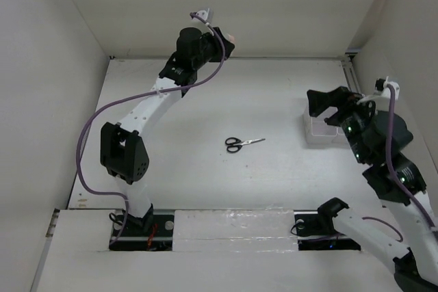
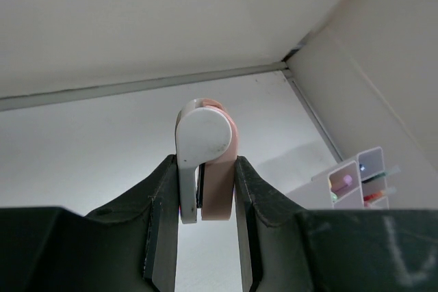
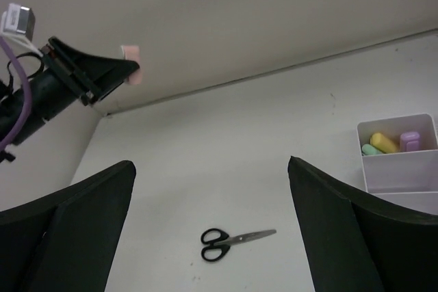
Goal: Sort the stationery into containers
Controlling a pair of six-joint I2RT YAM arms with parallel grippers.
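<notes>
Between the finger ends of my left gripper is a rounded white-and-pink item (image 2: 202, 131), gripped and held up off the table, perhaps a tape dispenser. Seen from the top, that gripper (image 1: 226, 42) is raised near the back wall. Black-handled scissors (image 1: 236, 144) lie on the bare table, blades to the right. My right gripper is open and empty, its fingers (image 3: 89, 217) wide apart. In the top view it partly hides the divided white container (image 1: 321, 133), whose compartments (image 3: 400, 162) hold yellow, green and purple items.
The left wrist view shows more small items in the container's other compartments (image 2: 373, 162). Walls close off the back and sides. Most of the white table (image 1: 198, 121) is clear. A purple cable (image 1: 150, 92) hangs along the left arm.
</notes>
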